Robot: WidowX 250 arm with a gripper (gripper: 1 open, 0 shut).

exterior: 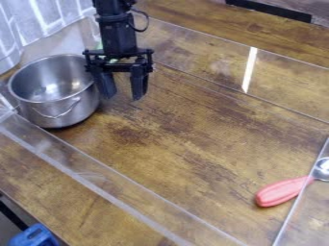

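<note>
My black gripper [122, 86] hangs at the upper left of the camera view, pointing down with its two fingers apart and nothing visible between them, just right of a large steel pot [52, 91]. The near finger's tip is close to the pot's right rim; whether it touches, I cannot tell.
A red-handled utensil [280, 191] lies at the lower right on the wooden table [193, 144], whose middle is clear. Transparent edges run around the work area. A blue object [34, 237] sits at the bottom left corner. Something green is partly hidden behind the gripper.
</note>
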